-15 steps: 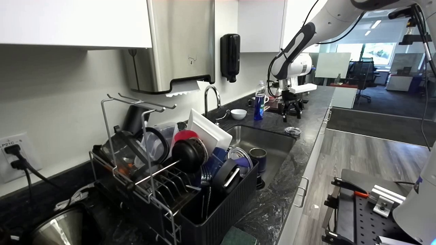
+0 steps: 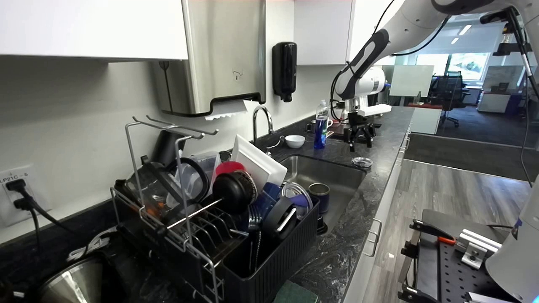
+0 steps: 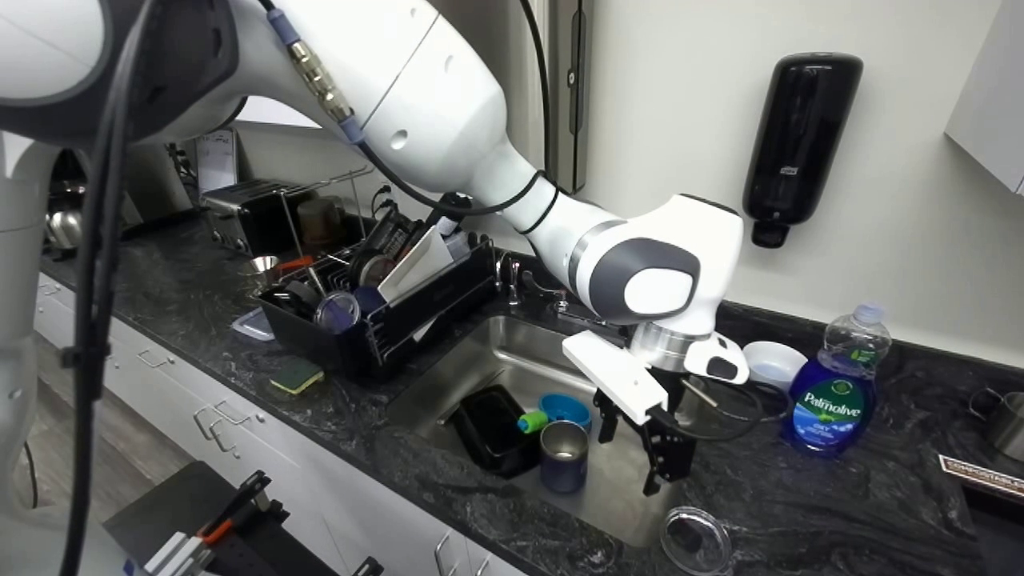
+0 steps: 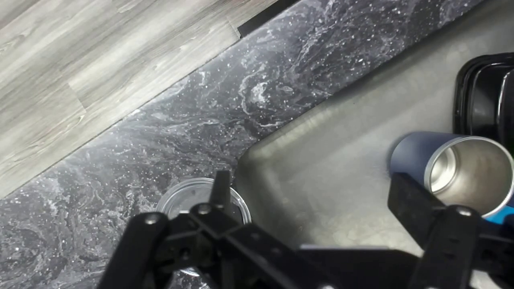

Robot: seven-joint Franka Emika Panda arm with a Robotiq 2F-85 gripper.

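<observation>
My gripper hangs open above the sink's right end, nothing between its fingers. In the wrist view one finger [image 4: 220, 190] overlaps a clear round lid [image 4: 190, 192] on the counter, and the other finger [image 4: 409, 207] overlaps the side of a dark blue steel mug [image 4: 414, 153]. The mug stands upright in the sink [image 3: 614, 504], beside a black container [image 3: 491, 432] and a blue bowl [image 3: 566, 408] with a green-handled item [image 3: 533, 422]. The lid [image 3: 695, 539] lies on the counter by the sink's corner.
A full dish rack [image 2: 298, 252] stands left of the sink, with a sponge [image 3: 298, 375] in front. A Palmolive bottle [image 3: 833, 398] and white bowl [image 3: 773, 363] are behind the gripper. The faucet [image 2: 262, 121] rises at the sink's back. Counter right of the lid is clear.
</observation>
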